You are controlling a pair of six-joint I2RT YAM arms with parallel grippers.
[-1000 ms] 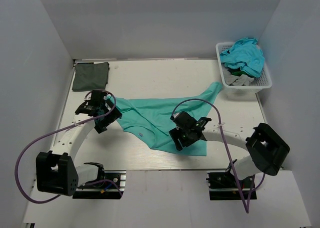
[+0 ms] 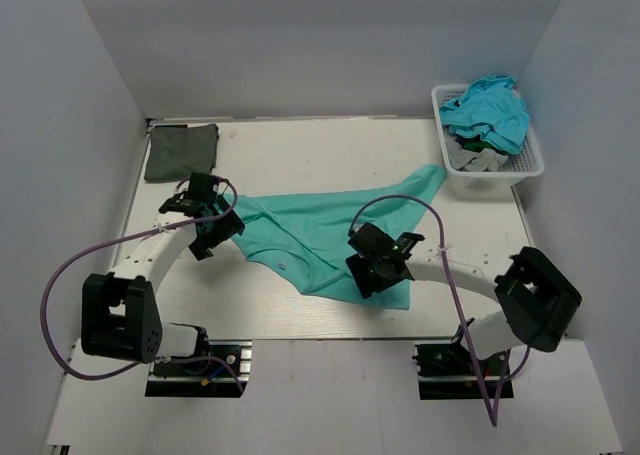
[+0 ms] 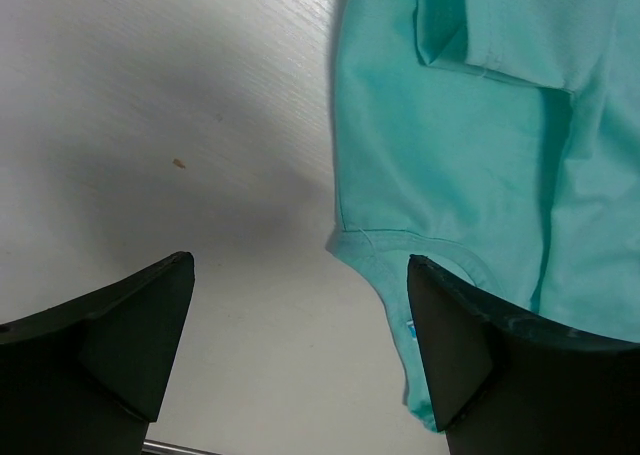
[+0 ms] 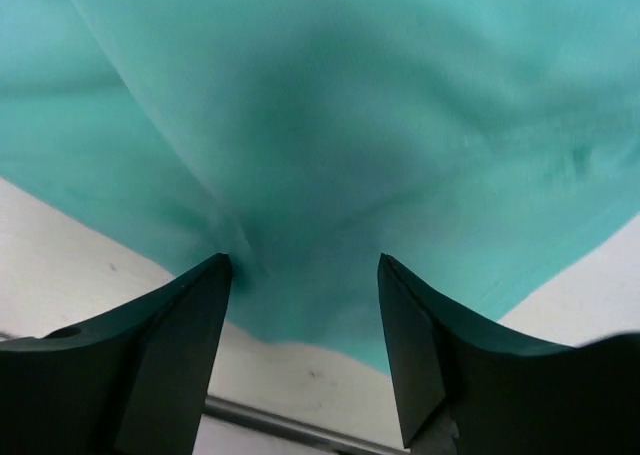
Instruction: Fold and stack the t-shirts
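Observation:
A teal t-shirt (image 2: 325,225) lies spread and creased across the middle of the table. Over its left end my left gripper (image 2: 218,234) stands open; in the left wrist view the shirt's edge and neckline (image 3: 372,243) run past the right finger, with nothing gripped. My right gripper (image 2: 363,279) is over the lower right part of the shirt. In the right wrist view its fingers (image 4: 190,325) are apart, with loose teal cloth (image 4: 310,265) visible beneath and between them. A folded dark grey-green t-shirt (image 2: 181,153) rests at the back left.
A white basket (image 2: 470,178) at the back right holds crumpled clothes, with a bright blue one (image 2: 488,113) on top. Bare white table (image 2: 310,150) shows behind the teal shirt and along its front.
The left gripper has shifted slightly right.

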